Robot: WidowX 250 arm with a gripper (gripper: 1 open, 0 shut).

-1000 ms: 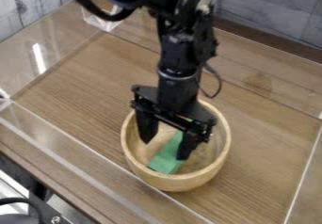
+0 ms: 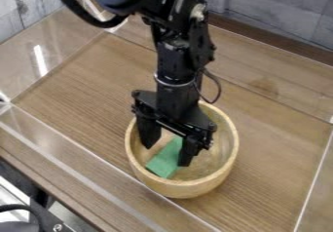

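Note:
A beige round bowl (image 2: 202, 177) sits on the wooden table near its front, with a green rectangular object (image 2: 163, 162) lying inside it. My black gripper (image 2: 166, 148) is down inside the bowl, open, its fingers over and beside the green object. The gripper hides part of the bowl's back rim and part of the green object.
Bare wooden table (image 2: 78, 99) spreads to the left and right of the bowl. A grey tiled wall (image 2: 260, 21) stands behind. A dark cable and metal frame show at the lower left edge.
Since a second ago my arm has shifted slightly over the bowl. Over the last second little else differs.

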